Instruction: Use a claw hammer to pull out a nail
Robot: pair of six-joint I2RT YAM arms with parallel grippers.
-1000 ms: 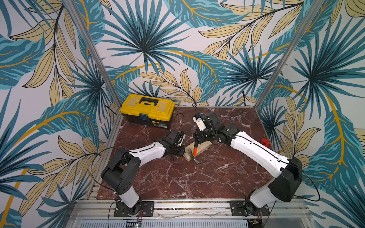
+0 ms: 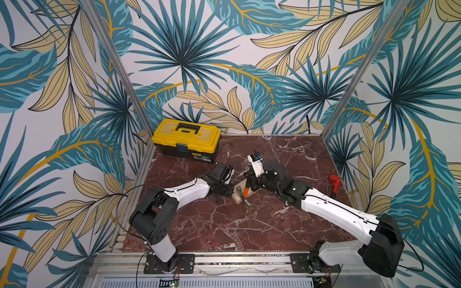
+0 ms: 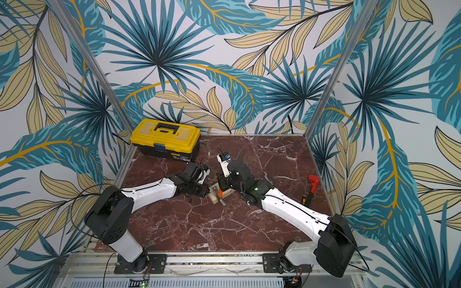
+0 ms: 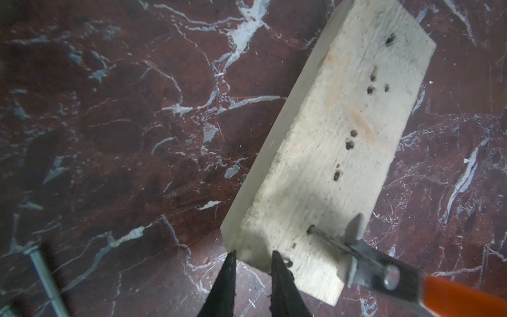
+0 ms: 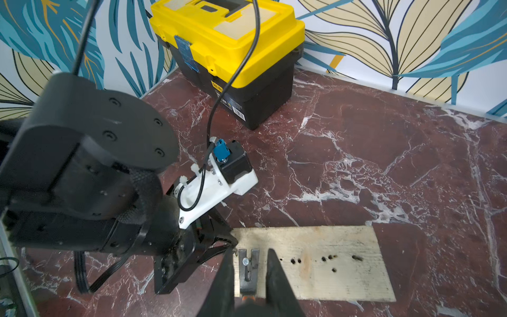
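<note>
My right gripper (image 2: 249, 179) is shut on the hammer, whose orange handle (image 2: 245, 191) leans over the pale wooden block (image 2: 237, 197). In the right wrist view, the hammer's claw (image 5: 248, 285) lies over the block's left end, with the nail (image 5: 246, 261) showing between its two prongs. From the left wrist view, the nail (image 4: 319, 233) slants out of the wood towards the claw (image 4: 355, 248). My left gripper is open at the block's near corner, its fingertips apart. Whether they touch the wood I cannot tell.
A yellow and black toolbox (image 2: 186, 138) stands at the back left. At the right edge lies a red tool (image 3: 312, 184) with a dark handle. Thin metal rods (image 4: 46, 279) lie left of my left gripper. The front of the tabletop is clear.
My right gripper has come down and slightly towards the front right, its elbow swinging outwards, with the hammer still in it. The left arm and block look almost unmoved.
</note>
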